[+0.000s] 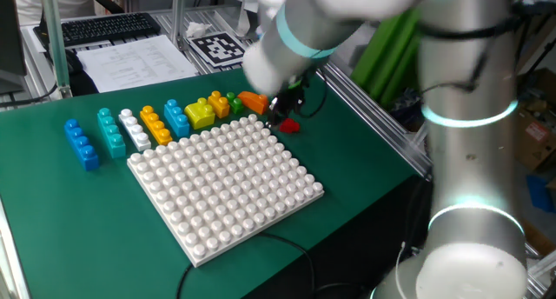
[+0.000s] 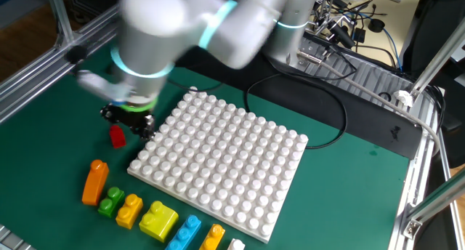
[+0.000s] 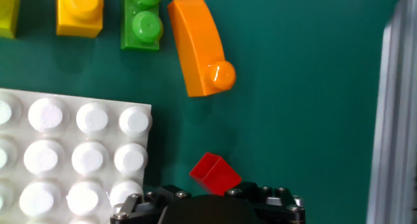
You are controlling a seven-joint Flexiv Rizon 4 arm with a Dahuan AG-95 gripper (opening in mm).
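Note:
A small red brick (image 3: 217, 174) lies on the green table beside the white studded baseplate (image 3: 88, 146), just ahead of my gripper in the wrist view. In exterior view 2 the gripper (image 2: 131, 121) hangs close to the plate's corner, with the red brick (image 2: 118, 136) just beyond it. Its fingertips are dark and blurred, so whether they are apart does not show. No brick is visible in its grasp. An orange curved brick (image 3: 199, 48) sits farther off, near a green brick (image 3: 141, 21).
Along the plate's far edge stands a row of bricks, including a dark blue brick (image 1: 82, 145), a white brick (image 1: 134, 129) and a lime brick (image 1: 200, 115). No bricks sit on the plate. A metal rail (image 3: 391, 120) borders the table; green surface between it and the bricks is clear.

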